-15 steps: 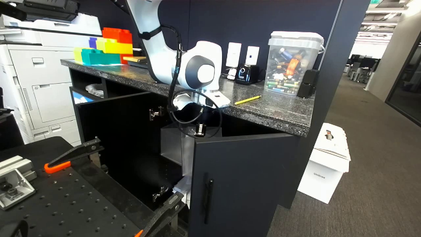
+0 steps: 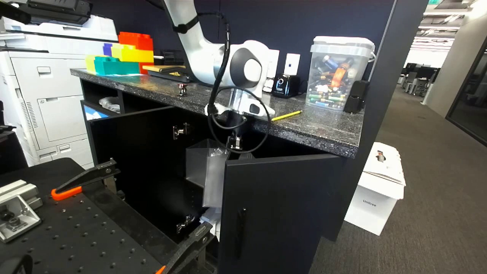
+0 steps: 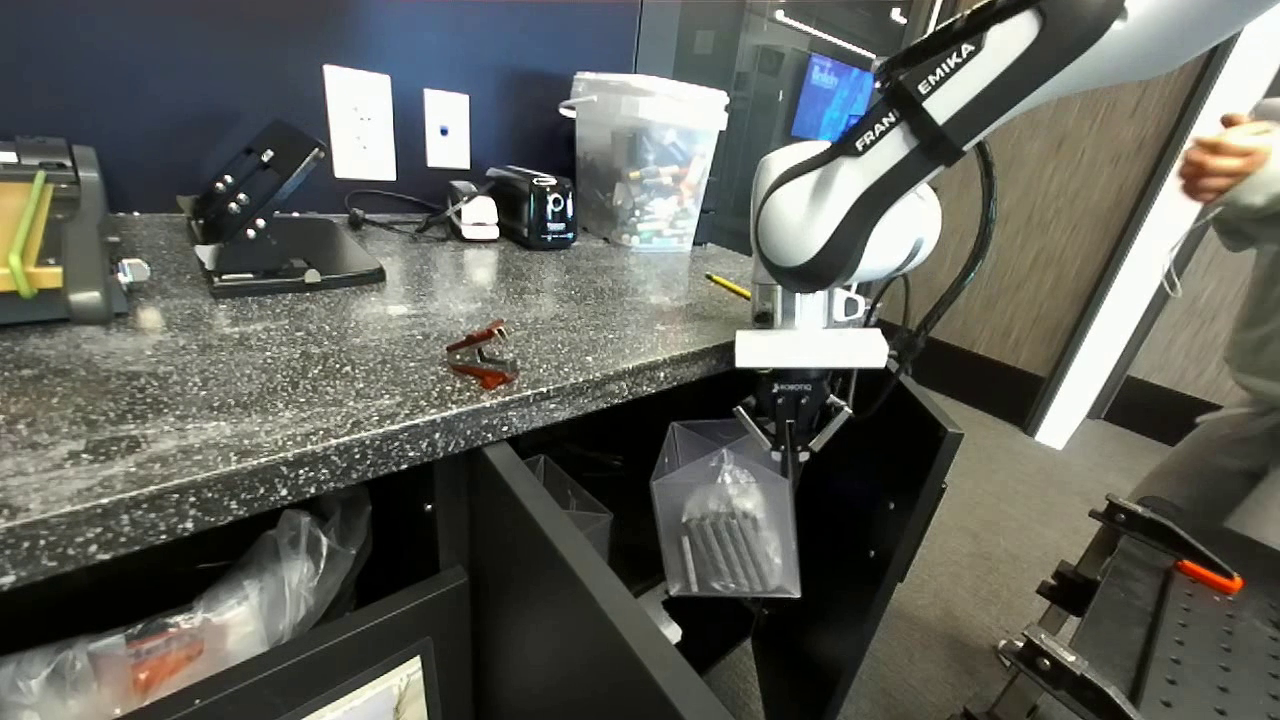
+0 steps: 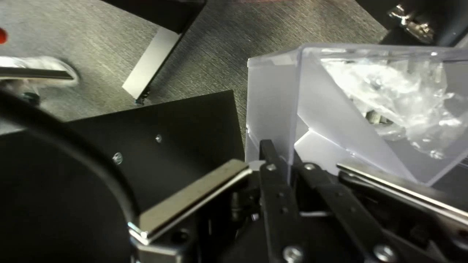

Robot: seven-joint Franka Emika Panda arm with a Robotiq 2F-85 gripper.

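A clear, angular plastic bin [image 3: 672, 528] hangs in the open cabinet, just below the counter's front edge. Inside it lies a clear plastic bag [image 4: 395, 94] with several dark rod-like items. My gripper is shut on the bin's wall, whose edge passes between the two fingers in the wrist view. In exterior view 2 the gripper [image 3: 788, 454] points down at the bin's upper right side. Exterior view 1 shows the gripper [image 2: 235, 143] above the right door, which hides part of the bin [image 2: 213, 178].
Black cabinet doors [image 2: 278, 205] stand open on both sides of the bin. A second clear bin [image 3: 576, 504] sits deeper inside. On the speckled counter [image 3: 300, 360] are a staple remover [image 3: 482, 355], a yellow pencil [image 2: 286, 115] and a tub of batteries [image 2: 338, 75]. Clamps [image 2: 191, 246] edge the front table.
My arm has shifted right and slightly up in exterior view 1. More of the held bin's pale side now shows left of the right door. The staple remover has come into sight.
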